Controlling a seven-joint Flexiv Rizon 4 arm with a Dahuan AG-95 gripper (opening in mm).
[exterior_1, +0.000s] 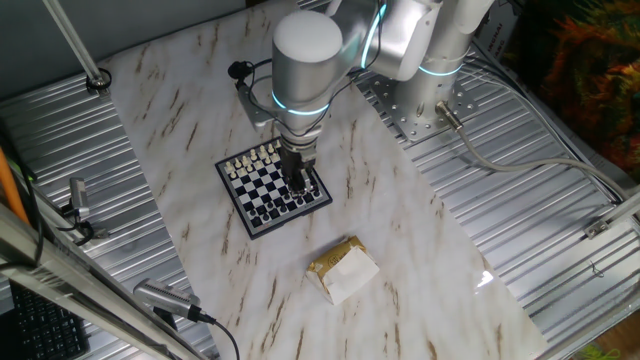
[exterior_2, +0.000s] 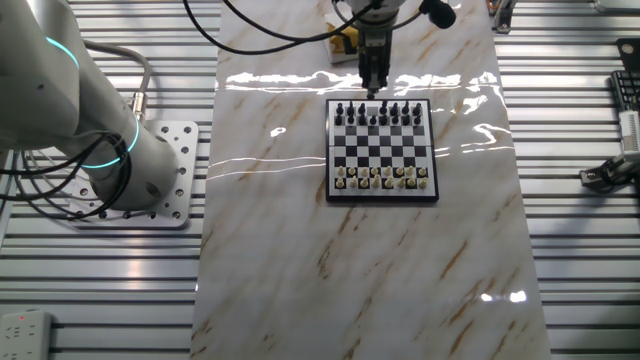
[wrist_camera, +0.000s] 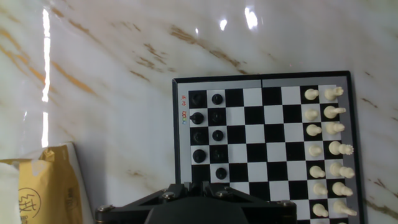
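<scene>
A folding magnetic chessboard (exterior_2: 382, 150) lies open on the marble-patterned table, black pieces (exterior_2: 351, 115) along one side and white pieces (exterior_2: 380, 178) along the other. My gripper (exterior_2: 372, 88) hangs over the black side, its fingers close together. At their tips a small dark shape shows in exterior view 2, apparently a black chess piece (exterior_2: 371, 96). The black back row has a bare square near its middle. In the wrist view the gripper covers the board's near left part, and its dark body hides whatever is between the tips.
A yellow and white paper packet (exterior_1: 345, 272) sits on the table beyond the black side of the board. Elsewhere the tabletop (exterior_2: 370, 280) is mostly clear. Black cables (exterior_2: 290, 38) hang round the arm.
</scene>
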